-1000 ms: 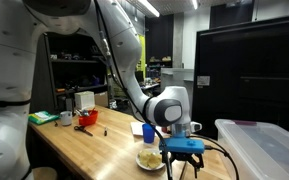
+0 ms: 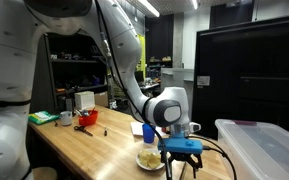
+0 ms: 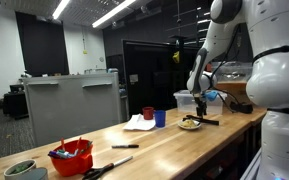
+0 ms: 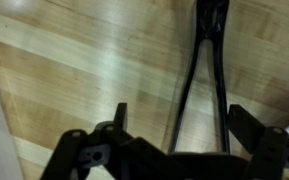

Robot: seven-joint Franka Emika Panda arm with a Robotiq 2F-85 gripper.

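Black tongs (image 4: 212,22) lie on the wooden table in the wrist view, their joined end at the top and two thin arms spreading toward the bottom. My gripper is open above them, one finger on each side of the two arms. The right finger looks close to the right arm of the tongs; whether they touch, I cannot tell. In exterior view 1, my gripper (image 2: 176,168) points down near the table's right side, beside a plate (image 2: 139,164) with yellowish contents.
A blue cup (image 3: 160,119) and a red cup (image 3: 148,113) stand behind the plate (image 3: 182,126). A large clear bin (image 2: 264,150) sits to the right. At the far end is a red container (image 3: 72,160) with utensils. The table's middle is largely free.
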